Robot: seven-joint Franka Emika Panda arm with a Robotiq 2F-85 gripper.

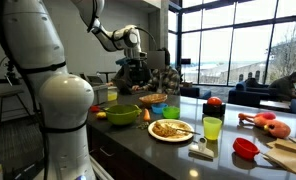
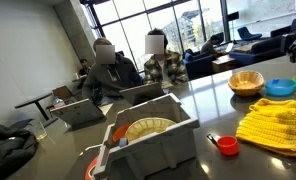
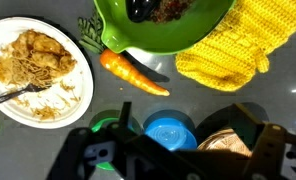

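Note:
My gripper hangs over the table, its fingers wide apart and nothing between them. In the wrist view, an orange carrot [image 3: 133,73] with a leafy top lies on the dark table, just below the large green bowl [image 3: 173,44], which holds dark reddish bits and a black item. To the left is a white plate [image 3: 84,82] of noodles with a dark fork on it. A yellow cloth [image 3: 223,66] is spread at the upper right. Partly behind the fingers are a blue bowl [image 3: 169,131] and a wicker basket [image 3: 224,141].
In exterior view 1, a yellow-green cup [image 1: 212,129], a red bowl [image 1: 245,149] and some folded brown paper are on the right. A grey bin [image 2: 163,145] is on the table in exterior view 2. People are visible in the background.

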